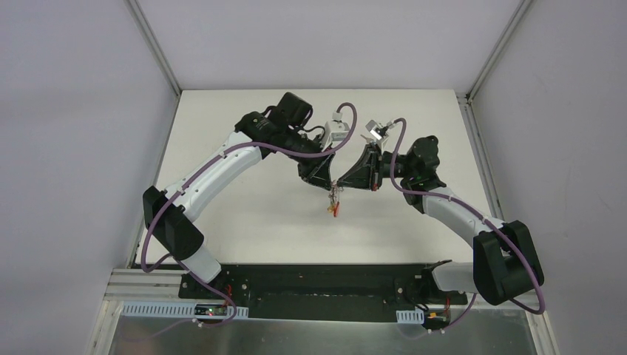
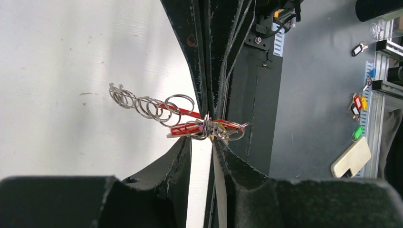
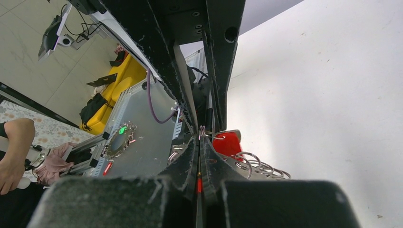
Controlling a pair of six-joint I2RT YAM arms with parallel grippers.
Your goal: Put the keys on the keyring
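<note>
A bunch of silver rings (image 2: 147, 107) and red-tagged keys (image 2: 183, 129) hangs between my grippers at the table's centre, also seen as a small cluster (image 1: 334, 201) from above. My right gripper is shut at a ring at the top of the bunch. My left gripper is open, its fingertips just at the bunch and facing the right gripper's tips; the right wrist view shows a gap between its fingers. Which rings pass through which keys I cannot tell.
The white table (image 1: 222, 222) is otherwise clear around both arms. Loose tagged keys (image 2: 356, 107) and a pale phone-like object (image 2: 350, 156) lie on the grey surface beyond the table's edge.
</note>
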